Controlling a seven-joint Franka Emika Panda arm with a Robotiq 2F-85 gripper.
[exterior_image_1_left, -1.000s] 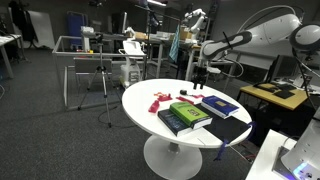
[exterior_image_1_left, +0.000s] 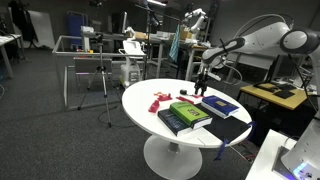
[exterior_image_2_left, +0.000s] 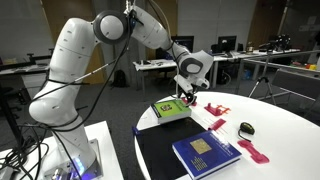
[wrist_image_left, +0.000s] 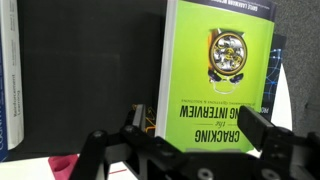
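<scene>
A thick green book (wrist_image_left: 215, 75), its cover reading "Cracking ... Interview", lies flat and upside down in the wrist view. My gripper stands open, its dark fingers (wrist_image_left: 258, 132) spread across the lower part of that view with nothing held. In exterior view 2 the gripper (exterior_image_2_left: 187, 94) hangs above the table near the green book (exterior_image_2_left: 172, 109). A blue book (exterior_image_2_left: 207, 151) lies nearer that camera. Exterior view 1 shows the green book (exterior_image_1_left: 186, 117) at the table's front and the blue book (exterior_image_1_left: 219, 106) to its right.
A black sheet (exterior_image_1_left: 229, 129) lies beside the books on the round white table (exterior_image_1_left: 140, 98). Red items (exterior_image_2_left: 216, 109) and a small dark object (exterior_image_2_left: 246, 130) are scattered about. In exterior view 1 the table's left side is largely clear.
In exterior view 1 the arm and gripper have shifted slightly, with the gripper appearing a little lower. The books have stayed in place.
</scene>
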